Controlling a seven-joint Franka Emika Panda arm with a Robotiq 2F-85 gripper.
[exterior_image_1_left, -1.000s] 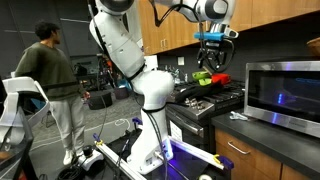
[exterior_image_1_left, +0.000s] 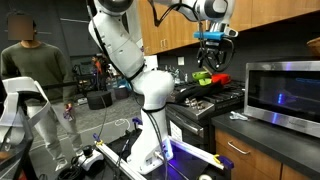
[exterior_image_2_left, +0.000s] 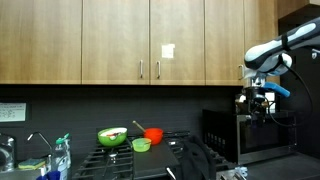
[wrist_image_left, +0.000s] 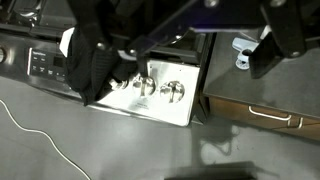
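Observation:
My gripper hangs high over the front of the counter, pointing down. In the wrist view its dark fingers stand wide apart, with nothing between them, so it is open. Below it the wrist view takes in the silver stove knobs (wrist_image_left: 172, 92), a dark cloth (wrist_image_left: 92, 62) draped over the stove front, and a small pale object (wrist_image_left: 243, 50) on the countertop. A green pot (exterior_image_2_left: 112, 136), a red pot (exterior_image_2_left: 153, 135) and a smaller green bowl (exterior_image_2_left: 141, 145) sit on the stove, well away from the gripper.
A microwave (exterior_image_1_left: 283, 92) stands on the counter to the right of the stove. Wooden cabinets (exterior_image_2_left: 120, 45) hang above. Bottles (exterior_image_2_left: 62, 158) stand near the sink at the left. A person (exterior_image_1_left: 40, 85) is on the floor at the far left.
The person at the left has shifted slightly and turned more toward the camera. The arm, gripper and kitchen things look unmoved.

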